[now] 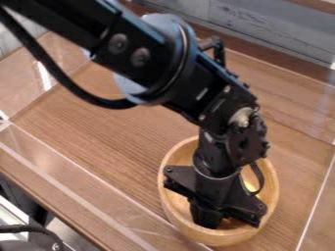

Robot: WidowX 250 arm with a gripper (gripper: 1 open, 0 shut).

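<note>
The black gripper (210, 201) reaches down into a round, light tan bowl (181, 226) at the lower right of the camera view. Its body covers most of the bowl's inside, with a bit of something yellowish showing to the right of it. The fingertips are low in the bowl and largely hidden in shadow, so what lies between them cannot be seen.
The wooden table (112, 147) is bare to the left of the bowl and behind it. A pale wall stands along the back. The table's edge runs along the left, with dark cables at the lower left.
</note>
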